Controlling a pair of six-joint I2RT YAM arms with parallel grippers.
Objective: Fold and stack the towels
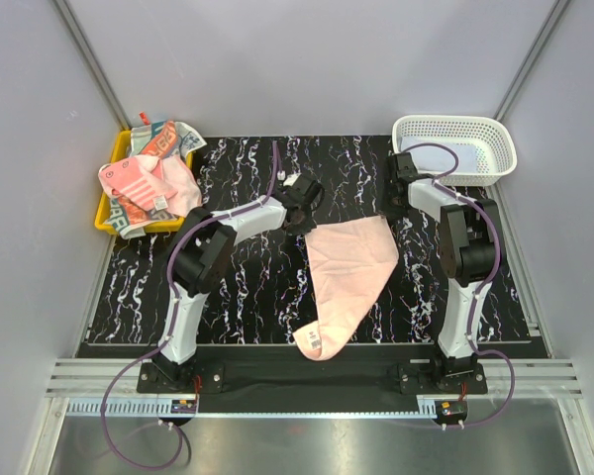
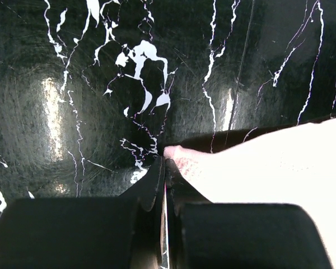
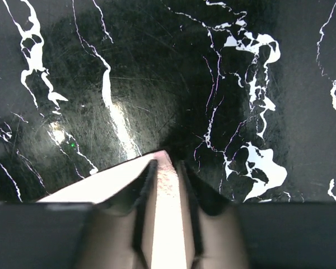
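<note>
A pink towel (image 1: 348, 262) lies spread on the dark table, its near end folded over with a label showing at the front edge. At its far left corner, my left gripper is shut, with the corner (image 2: 182, 154) at its fingertips and a thin pink edge showing between the fingers. The right gripper stands partly open at the far right corner (image 3: 164, 158) of the towel. That corner shows between its two blurred fingers, one on either side.
A yellow basket (image 1: 103, 210) with several towels heaped in it is at the back left. At the back right stands a white basket (image 1: 505, 148), holding a pale folded cloth (image 1: 438, 158). Bare table (image 1: 247, 297) flanks the towel.
</note>
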